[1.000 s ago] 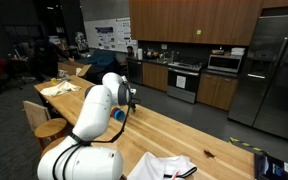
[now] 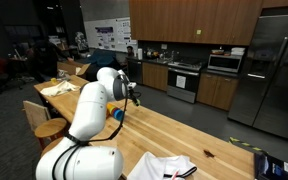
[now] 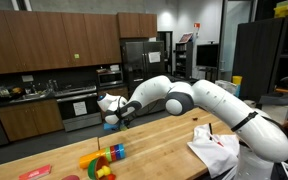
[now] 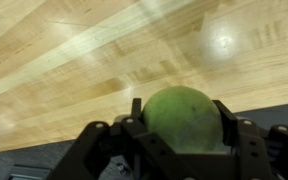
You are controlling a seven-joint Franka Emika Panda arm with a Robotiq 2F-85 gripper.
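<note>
A round green object [image 4: 184, 122] fills the lower middle of the wrist view, with my gripper shut on it. The dark fingers stand on either side of it, and its underside is hidden. Bare wooden tabletop [image 4: 104, 65] lies beyond it. At the far end of the table in exterior view 1, my gripper [image 2: 133, 98] is small. Exterior view 2 shows the gripper [image 3: 111, 124] near the table's far edge; too little detail shows there to tell its height above the wood.
Colourful blocks [image 3: 102, 157] and a red round item [image 3: 72, 177] lie on the table near the gripper. A white cloth [image 3: 216, 148] rests close to the arm's base. Much of the middle tabletop [image 2: 169, 135] is clear. A wooden stool [image 2: 50, 128] stands beside the table.
Over the last second, the far part of the arm has shifted slightly upward in exterior view 1. Between about a second ago and now, little differs.
</note>
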